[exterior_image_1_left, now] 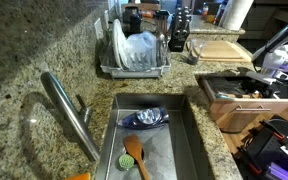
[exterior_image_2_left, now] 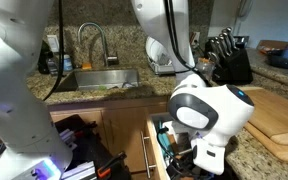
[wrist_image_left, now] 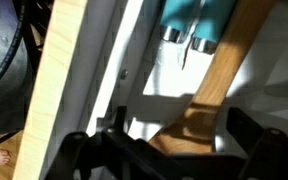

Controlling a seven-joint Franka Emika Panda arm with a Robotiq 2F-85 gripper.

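Note:
Down in the open drawer (exterior_image_1_left: 236,110), my gripper is open, its black fingers (wrist_image_left: 246,130) spread to either side of a wooden utensil (wrist_image_left: 221,75). The utensil's wider end lies low in the wrist view, between the fingers, and its stem runs up to the right. I cannot tell whether either finger touches it. Two teal-handled utensils (wrist_image_left: 212,18) with metal collars lie just beyond. In exterior view 2 the white arm (exterior_image_2_left: 209,115) reaches over the drawer and hides much of its inside.
The drawer's pale wooden wall (wrist_image_left: 56,75) runs close along the left in the wrist view. A sink (exterior_image_1_left: 174,140) holds a wooden spatula (exterior_image_1_left: 135,152) and a round green scrubber. A dish rack (exterior_image_1_left: 136,55) and a cutting board (exterior_image_1_left: 219,49) stand on the counter.

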